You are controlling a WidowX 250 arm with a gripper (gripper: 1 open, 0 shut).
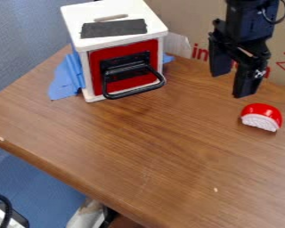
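Observation:
My black gripper (234, 69) hangs at the upper right, above the wooden table, with its two dark fingers spread apart and nothing seen between them. Below it and slightly right, a small red piece (260, 114) with a white bristled or textured face lies on the table. At the upper left stands a white toy oven (81, 20) with a red front (121, 62) and a black handle.
A blue cloth (64, 78) lies beside and behind the oven. A cardboard box (187, 27) with red print stands at the back. The middle and front of the wooden table (133, 160) are clear.

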